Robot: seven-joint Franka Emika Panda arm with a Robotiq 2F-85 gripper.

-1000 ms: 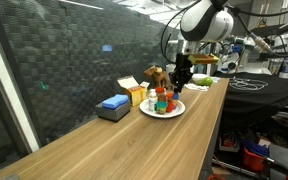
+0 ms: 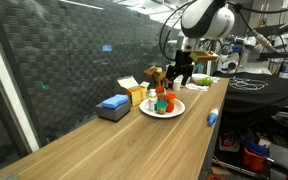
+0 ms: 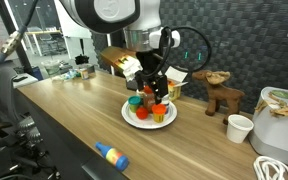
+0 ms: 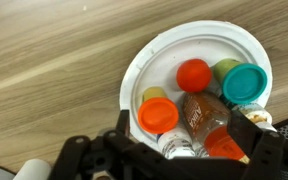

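My gripper stands open above the white plate [image 4: 144,68], its dark fingers apart at the lower edge of the wrist view. Nothing is held between them. On the plate are a red-capped piece [image 4: 193,75], a teal-lidded jar [image 4: 244,83], an orange-lidded jar [image 4: 158,115] and a brown bottle [image 4: 202,115] standing upright. Clear-topped bottles stand partly hidden by the gripper. Away from the plate, a blue cylinder with an orange end [image 3: 111,156] lies on the wooden table near its edge.
Behind the plate stand a dark box with a blue top [image 2: 114,105], a yellow carton [image 2: 134,90] and a brown moose figure [image 3: 217,93]. A white cup [image 3: 239,128] and white cable [image 3: 271,167] lie to one side. Much wood is bare.
The blue cylinder, earlier at the plate's side beneath my gripper, now lies apart from it near the table's edge. My gripper has risen and shifted slightly right in exterior view 1.
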